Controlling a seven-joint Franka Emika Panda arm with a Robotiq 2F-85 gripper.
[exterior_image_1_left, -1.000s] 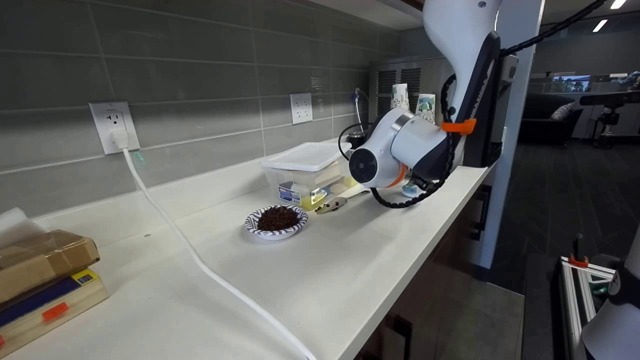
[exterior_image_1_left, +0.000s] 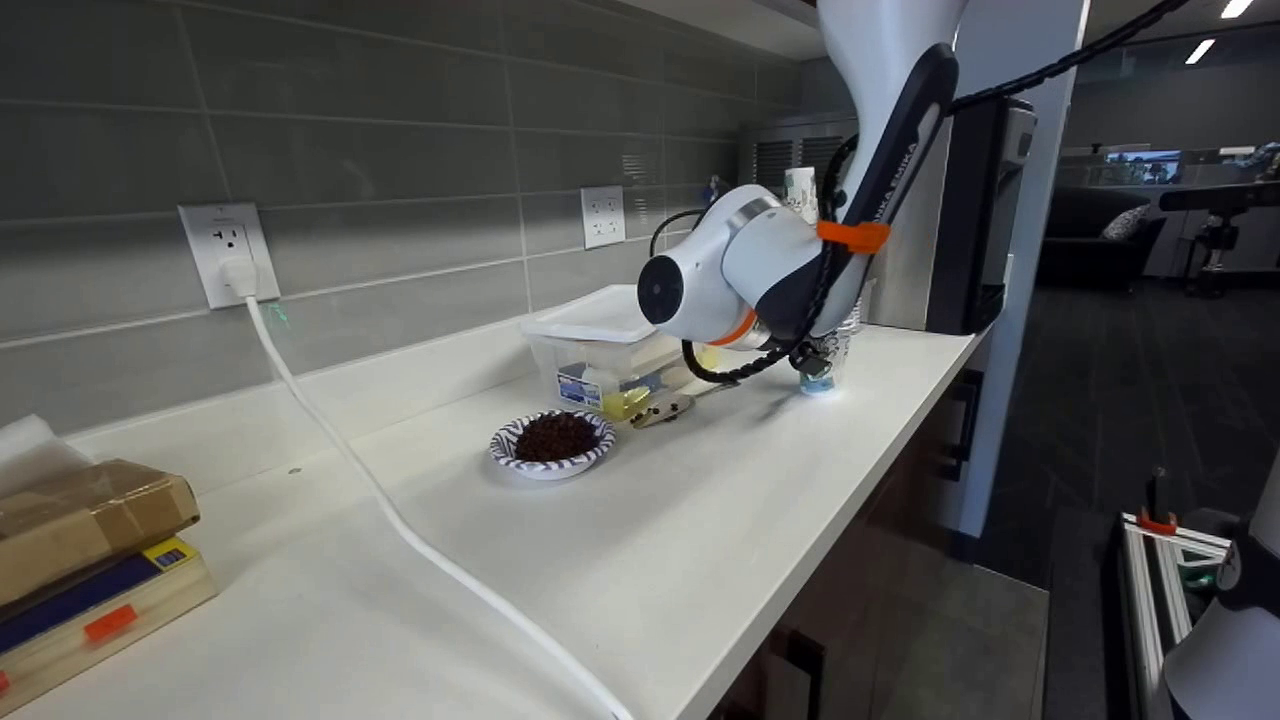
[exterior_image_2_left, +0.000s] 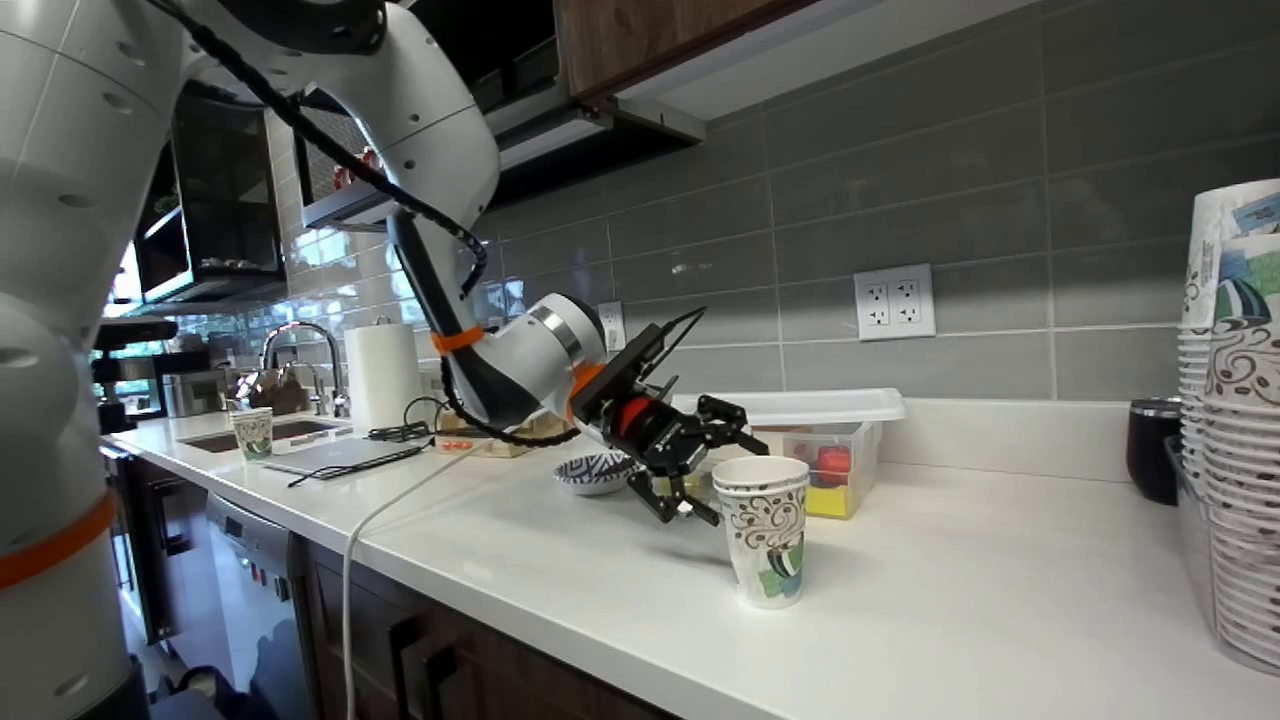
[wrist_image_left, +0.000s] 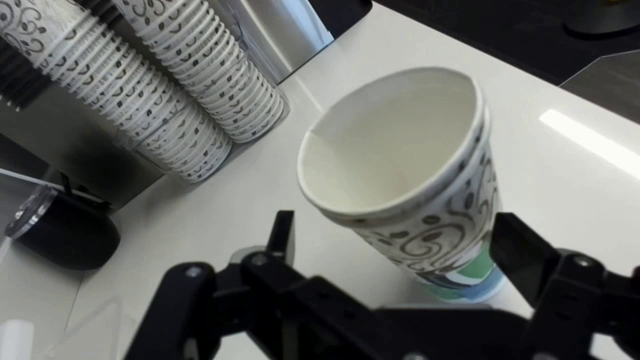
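A white paper cup (exterior_image_2_left: 765, 532) with brown swirls and a green-blue pattern stands upright on the counter. Its doubled rim looks like one cup nested in another. My gripper (exterior_image_2_left: 729, 480) is open beside it, on the side towards the bowl. From the wrist, the cup (wrist_image_left: 429, 222) appears ahead of the open gripper, closer to the right finger, and its inside looks empty. No grip on it shows. In exterior view 1 the arm covers most of the cup, leaving its lower part (exterior_image_1_left: 819, 382) visible. A patterned bowl (exterior_image_1_left: 554, 444) holds dark brown bits.
Behind the arm sits a clear lidded bin (exterior_image_1_left: 612, 348), with a spoon (exterior_image_1_left: 662, 412) holding dark bits beside the bowl. Tall cup stacks (exterior_image_2_left: 1242, 456) and a black tumbler (exterior_image_2_left: 1154, 450) stand farther along. A white cable (exterior_image_1_left: 396, 516) crosses the counter, whose front middle is bare.
The arm has shifted left and towards the bowl in exterior view 1, uncovering more of the cup's lower part. The bowl, spoon and bin have stayed put.
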